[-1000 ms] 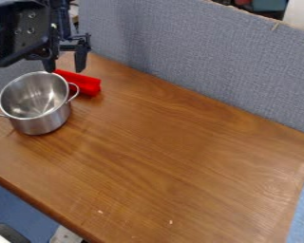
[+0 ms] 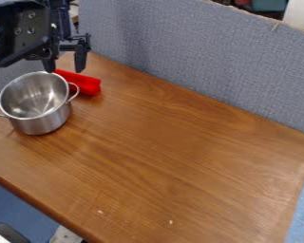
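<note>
My black gripper [image 2: 65, 52] hangs at the upper left over the back of the table, its fingers open, just above and behind a steel pot [image 2: 35, 117]. The pot has two loop handles and looks empty. A red elongated object [image 2: 84, 84] lies behind the pot to its right, below the gripper. Part of it is hidden behind the pot or gripper.
The wooden table [image 2: 180, 152] is clear across its middle and right. A grey padded wall [image 2: 205, 62] runs along the back. A light blue strip [image 2: 298, 214] is at the right edge.
</note>
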